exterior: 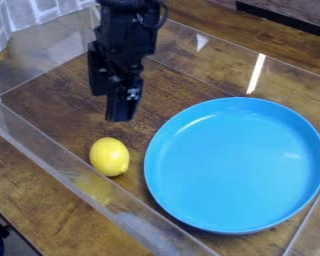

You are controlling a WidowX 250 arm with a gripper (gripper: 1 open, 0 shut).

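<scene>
A yellow lemon (pixel 109 156) lies on the wooden surface at the lower left. To its right is a wide blue plate (pixel 234 165). The black gripper (pixel 116 98) hangs from the top of the view, above and behind the lemon, apart from it. Its fingers point down; whether they are open or shut is unclear from this angle.
Clear plastic walls border the wooden floor on the left and along the front. Bare wood (pixel 49 100) lies left of the gripper and at the back right. A small green object at the right edge is partly hidden behind the plate.
</scene>
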